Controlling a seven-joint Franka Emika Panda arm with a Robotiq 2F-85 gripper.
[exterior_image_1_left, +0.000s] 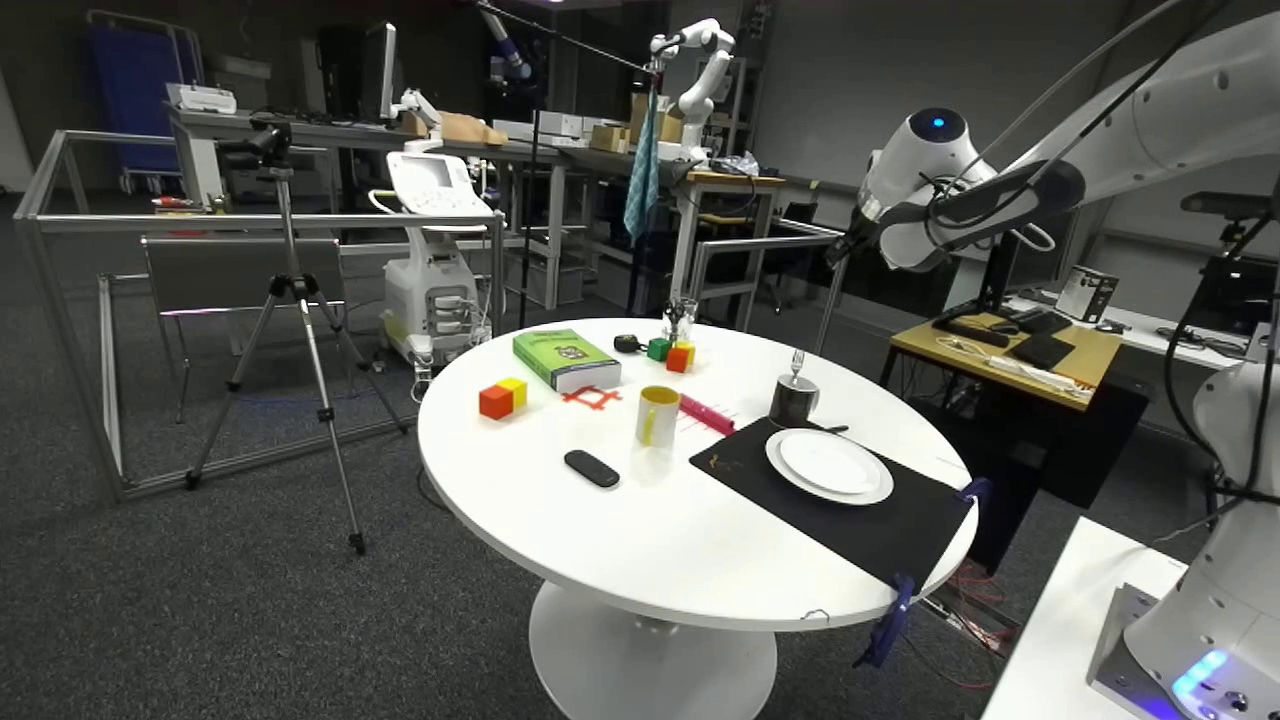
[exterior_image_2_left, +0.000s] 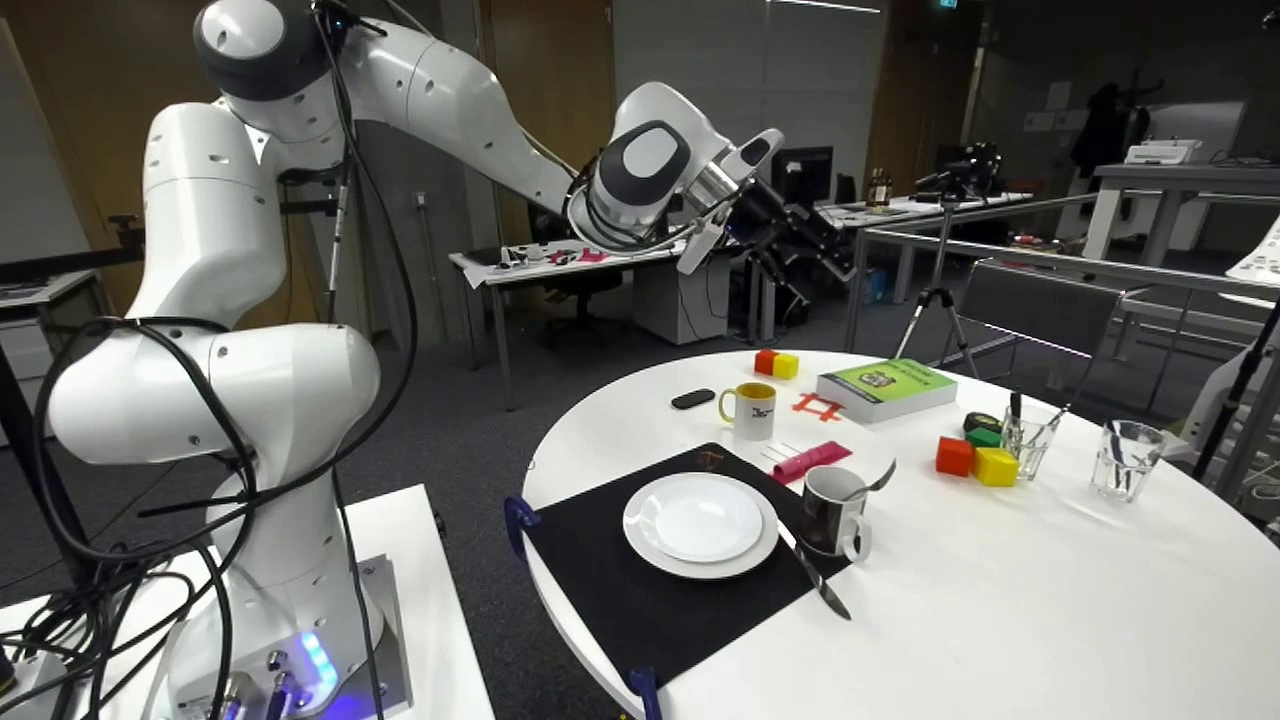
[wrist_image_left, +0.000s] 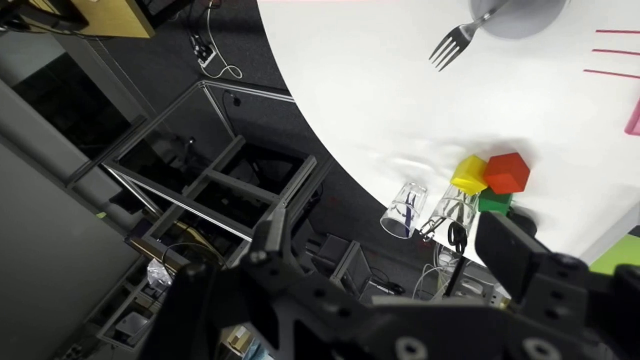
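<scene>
High above the round white table, my gripper stands open, with nothing between its fingers. In the second exterior view the dark gripper (exterior_image_2_left: 818, 250) hangs well clear of everything on the tabletop. Below it in the wrist view are a yellow block (wrist_image_left: 469, 174), a red block (wrist_image_left: 507, 173) and a green block (wrist_image_left: 494, 201), beside two clear glasses with thin items inside. A fork (wrist_image_left: 454, 43) leans out of a dark mug (exterior_image_2_left: 828, 510). White plates (exterior_image_2_left: 699, 523) lie on a black mat (exterior_image_2_left: 588, 576), a knife (exterior_image_2_left: 816, 574) at their side.
Also on the table (exterior_image_1_left: 540, 516) are a yellow-white mug (exterior_image_1_left: 657, 416), a green book (exterior_image_1_left: 566, 360), a black remote-like object (exterior_image_1_left: 591, 468), a pink item (exterior_image_1_left: 708, 415) and another red-yellow block pair (exterior_image_1_left: 503, 398). Blue clamps (exterior_image_1_left: 885, 624) grip the mat's edge. The table's near-left part is bare.
</scene>
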